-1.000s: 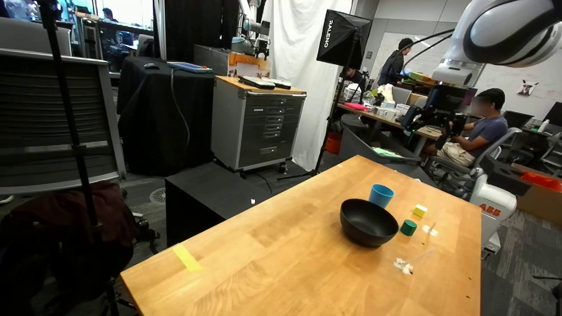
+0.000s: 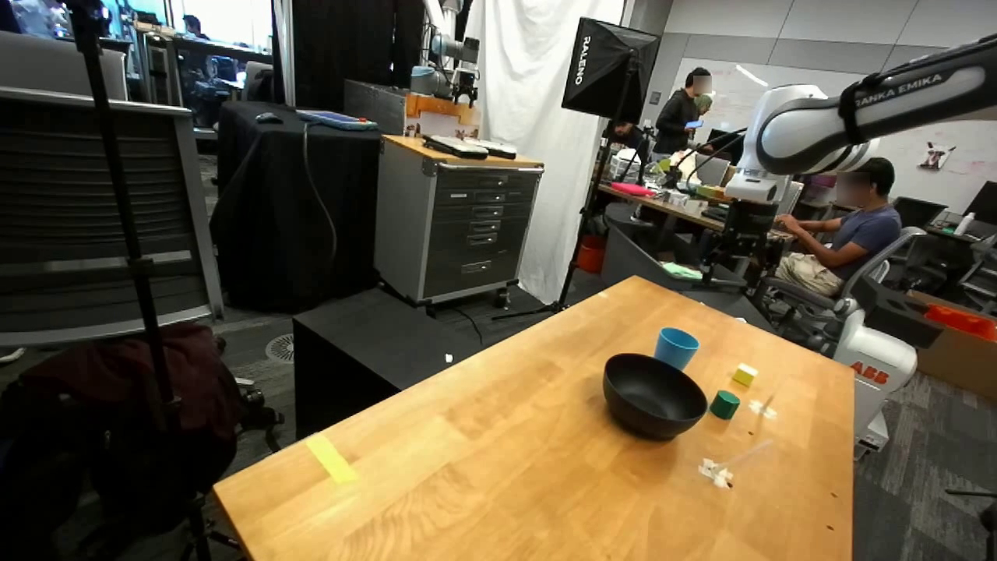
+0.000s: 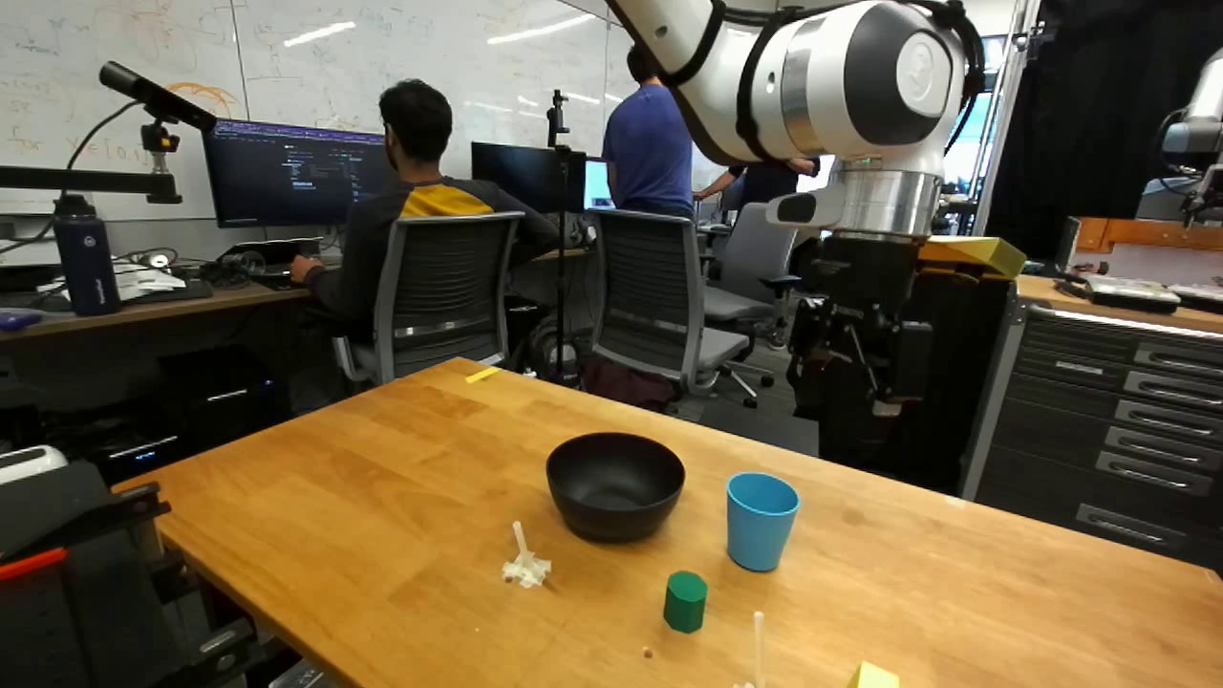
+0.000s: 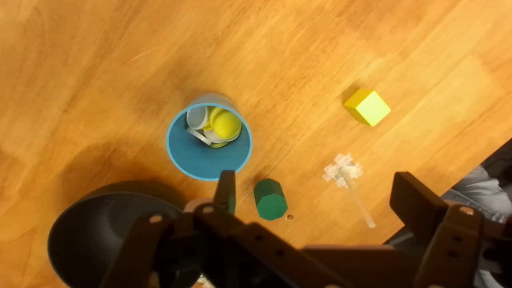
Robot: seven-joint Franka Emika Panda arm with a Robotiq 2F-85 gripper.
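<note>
My gripper is open and empty, its two dark fingers wide apart in the wrist view, well above the table. A blue cup stands upright there, with several yellow and whitish round pieces inside it. The black bowl is at lower left, partly hidden by my gripper; in exterior view 2 the bowl sits beside the cup. A green block shows between the fingers in the image but rests on the table below them. The yellow cube lies apart, at upper right of the wrist view.
Thin clear sticks are taped to the tabletop, one near the green block and another near the bowl. The table's far left portion in exterior view 1 is bare apart from yellow tape.
In exterior view 1 the arm has shifted left and away from the camera, and the gripper has turned and come lower. The bowl, cup and blocks stay in place.
</note>
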